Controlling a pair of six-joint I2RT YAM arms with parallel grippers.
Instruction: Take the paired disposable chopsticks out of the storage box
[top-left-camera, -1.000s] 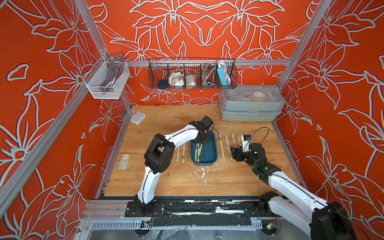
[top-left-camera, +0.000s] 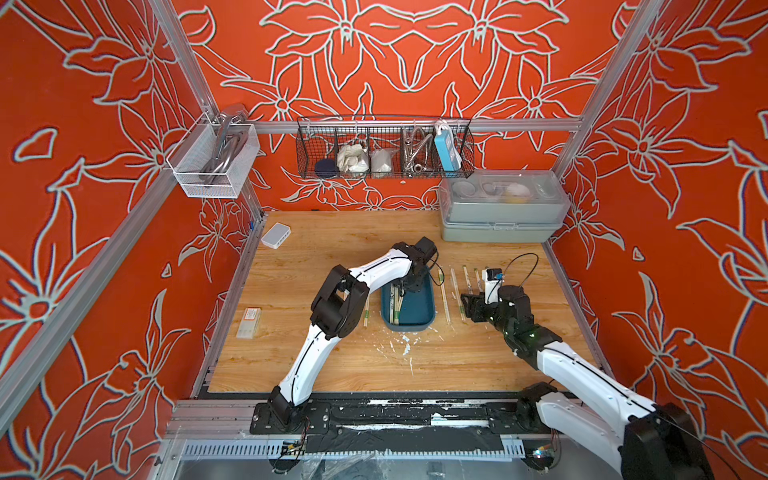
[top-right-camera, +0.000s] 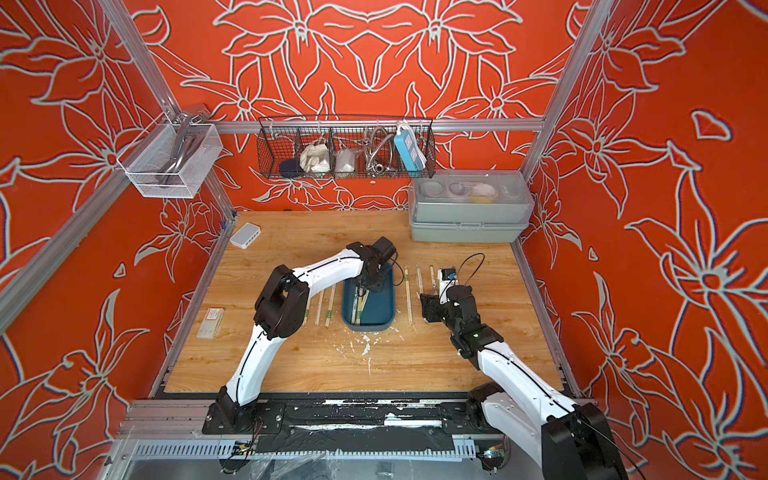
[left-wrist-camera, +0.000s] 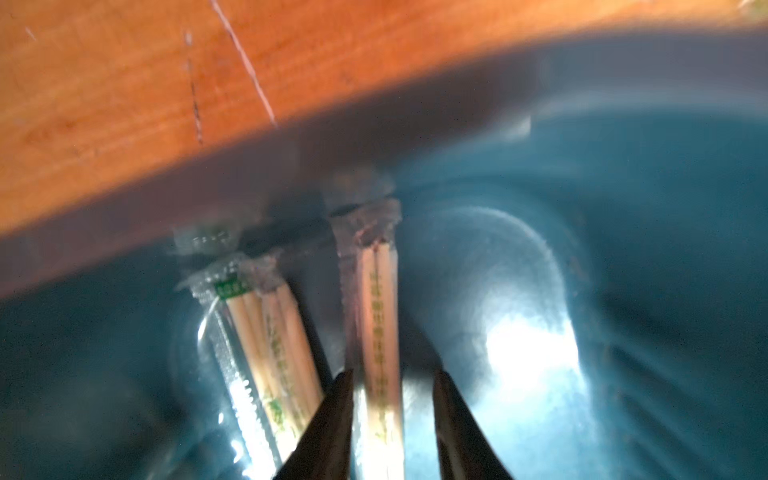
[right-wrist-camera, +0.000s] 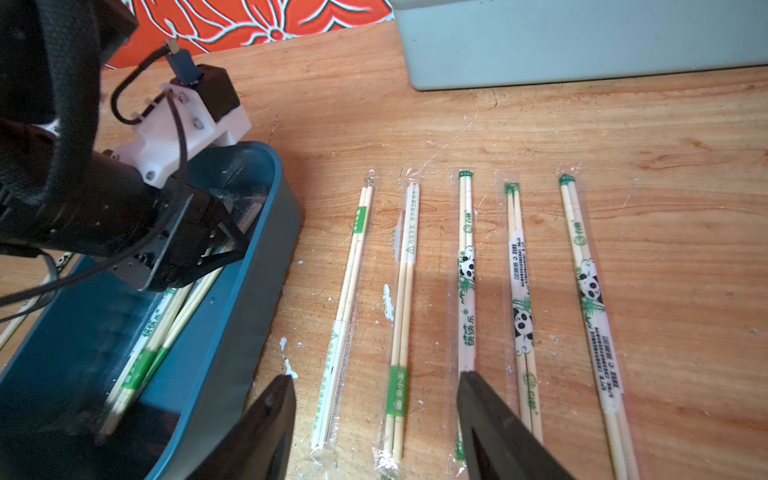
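Observation:
The blue storage box (top-left-camera: 425, 312) stands mid-table with several wrapped chopstick pairs inside. My left gripper reaches down into it, part open. One wrapped pair (left-wrist-camera: 380, 320) runs between its fingers in the left wrist view, with a gap to the right finger. Further pairs (left-wrist-camera: 276, 344) lie just left of it against the box floor. To the right of the box, over the table, my right gripper hangs open with nothing gripped. Below it lie several wrapped pairs in a row, among them a panda-printed one (right-wrist-camera: 466, 272) and a green-banded one (right-wrist-camera: 397, 392).
More pairs (top-right-camera: 330, 306) lie left of the box. A lidded grey container (top-left-camera: 504, 208) fills the back right corner. White scraps (top-left-camera: 406, 345) litter the table in front of the box. A small white box (top-left-camera: 276, 235) sits at back left.
My left arm has shifted to the right, its gripper moving slightly right and toward the front inside the box. The right arm stays where it was.

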